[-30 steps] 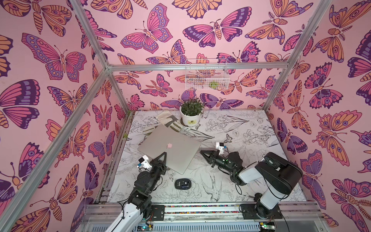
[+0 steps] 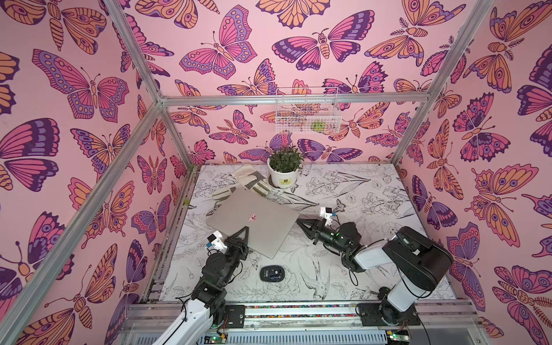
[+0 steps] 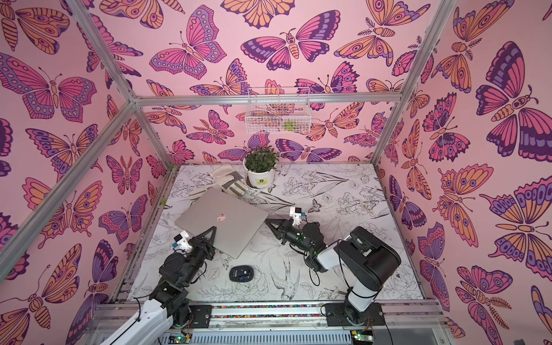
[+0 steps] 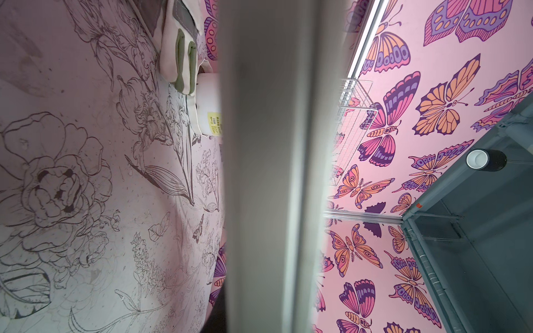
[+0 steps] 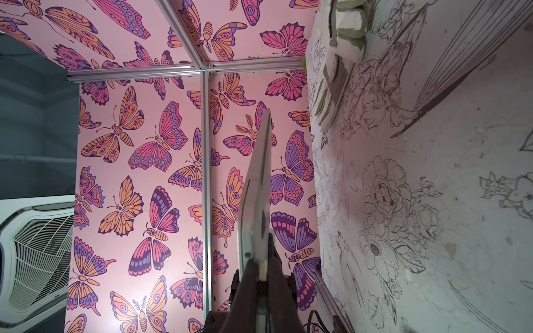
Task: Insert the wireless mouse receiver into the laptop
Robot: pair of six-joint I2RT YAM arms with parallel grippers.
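Observation:
The closed grey laptop [image 2: 273, 224] is lifted and tilted above the table, with my left gripper [image 2: 246, 230] shut on its near left side. Seen edge-on, the laptop [image 4: 272, 166] fills the middle of the left wrist view and hides most of that gripper. My right gripper [image 2: 299, 222] is shut at the laptop's right corner. In the right wrist view the laptop's port-bearing side [image 5: 252, 222] rises just beyond my blurred dark fingers [image 5: 244, 299]; contact cannot be made out. No receiver is discernible. The black mouse [image 2: 272, 273] lies below the laptop, with its underside compartment showing.
A white potted plant [image 2: 283, 172] stands at the back, beside striped cloth gloves [image 2: 253, 179] partly behind the laptop. A wire basket [image 2: 307, 118] hangs on the back wall. Table right of the plant is clear.
My right gripper has shifted slightly left toward the laptop's corner. The laptop has tipped very slightly, and its logo reflects differently. The left arm has barely moved.

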